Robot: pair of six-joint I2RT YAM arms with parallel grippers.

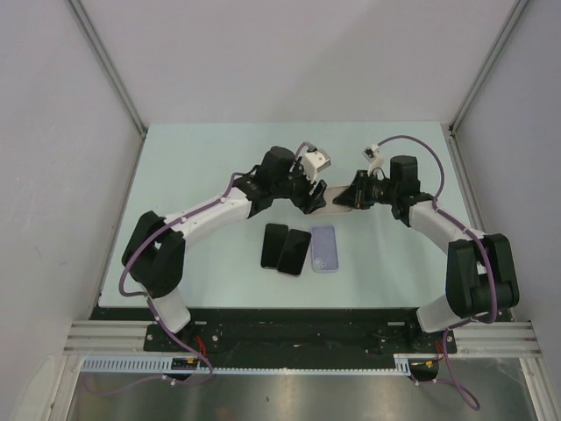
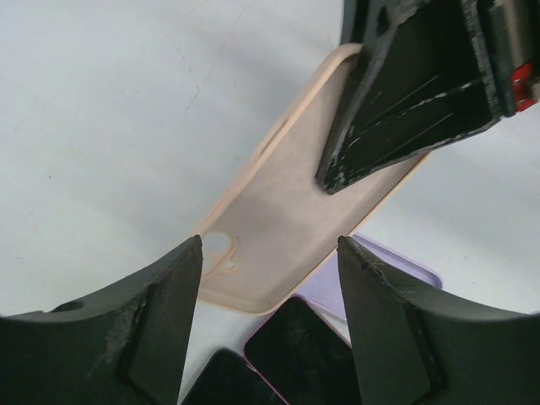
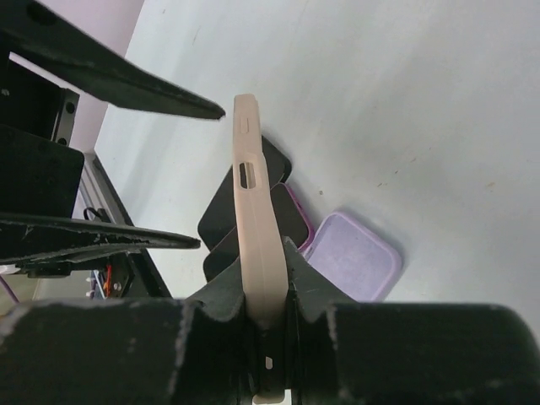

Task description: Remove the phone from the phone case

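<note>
A pale pink phone case (image 2: 287, 211), empty inside, is held on edge in my right gripper, shut on its end. My left gripper is part open at the case's other end, its fingertips close to the rims, with no phone between them. Two dark phones (image 1: 294, 252) (image 1: 273, 246) lie side by side on the table below, left of a lavender case (image 1: 324, 249).
The white table (image 1: 193, 149) has clear room at the left and right. Its front edge (image 1: 254, 307) is below the phones. The two arms nearly meet at the middle.
</note>
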